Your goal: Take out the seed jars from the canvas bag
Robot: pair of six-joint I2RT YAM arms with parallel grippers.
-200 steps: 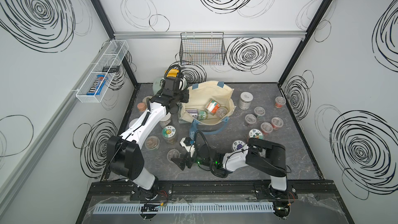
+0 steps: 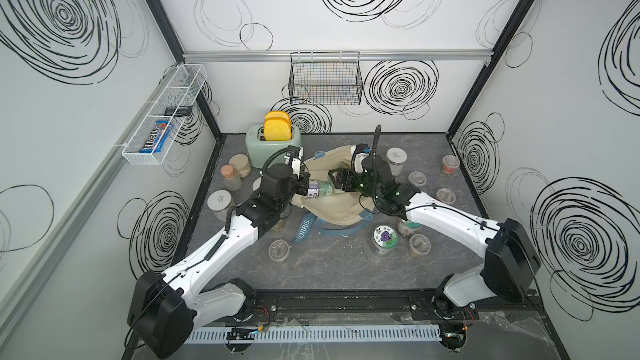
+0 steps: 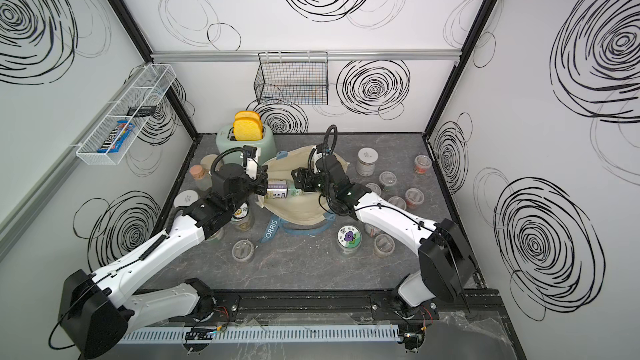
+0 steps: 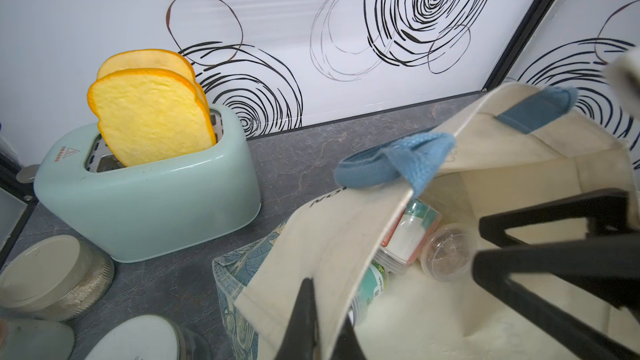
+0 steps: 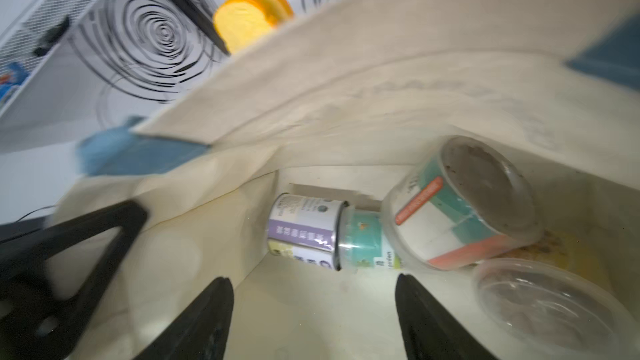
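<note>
The canvas bag [image 2: 333, 213] lies open mid-table, holding several jars: a purple-labelled one [image 5: 303, 226], a teal-labelled one [image 5: 363, 240] and a tilted one with a red stripe [image 5: 440, 220]. My left gripper is shut on the bag's rim at its left side. My right gripper is over the bag's inside, facing the jars. Its fingertips stand apart at the bottom of the right wrist view; whether anything is between them there cannot be made out.
A mint toaster [image 4: 146, 206] with bread stands behind the bag on the left. Many jars stand around the bag, including a white-lidded one [image 2: 396, 156] at back right. A wire basket [image 2: 325, 83] hangs on the back wall.
My right arm has swung up from the table's front into the bag. My left gripper has moved down and toward the front with the rim, and the bag has shifted.
</note>
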